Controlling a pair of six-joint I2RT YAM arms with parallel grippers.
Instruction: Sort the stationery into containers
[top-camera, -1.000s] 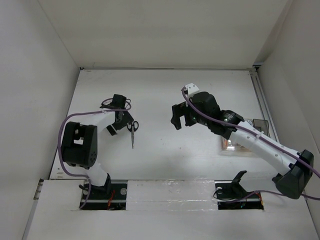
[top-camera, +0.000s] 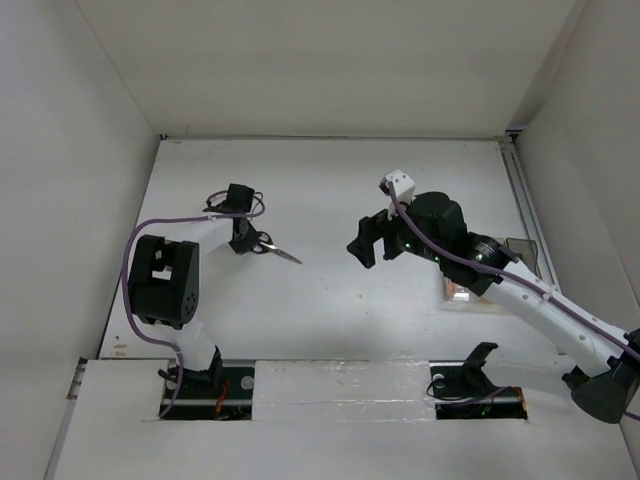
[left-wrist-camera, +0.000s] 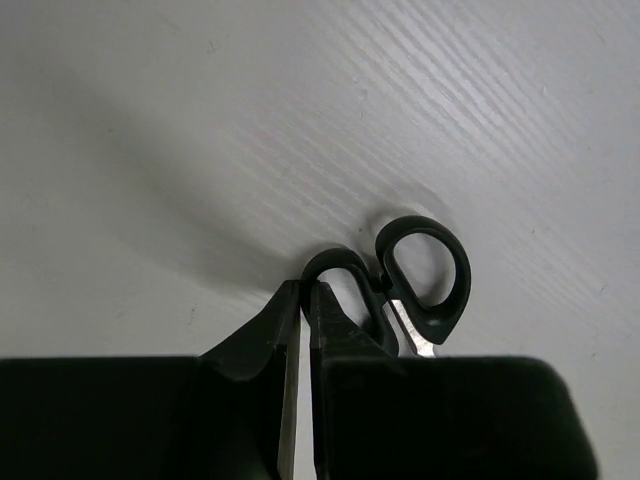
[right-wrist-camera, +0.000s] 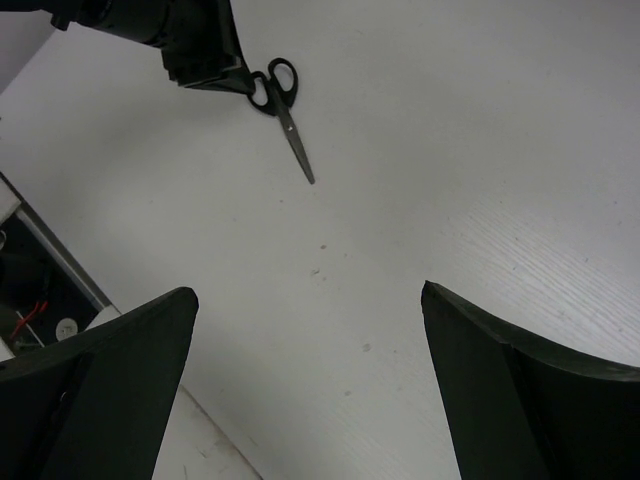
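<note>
Black-handled scissors (top-camera: 284, 255) are at the left of the table, their metal blades pointing right and toward the front. My left gripper is shut on one handle loop of the scissors (left-wrist-camera: 457, 285); the other loop lies free to its right. In the left wrist view the fingers hide most of the blades. My right gripper (top-camera: 364, 248) is over the middle of the table, its fingers (right-wrist-camera: 125, 385) wide apart with nothing between them. The right wrist view also shows the scissors (right-wrist-camera: 292, 132) beside the left gripper's tip.
A clear container (top-camera: 459, 305) with items inside stands at the right, partly hidden beneath the right arm. Another small container (top-camera: 522, 250) is behind it. Bare tabletop (top-camera: 330, 190) spreads between the two arms.
The left gripper has closed around a scissors handle. The scissors have turned, their blades swinging from straight toward the front to the right. The right arm has shifted slightly right.
</note>
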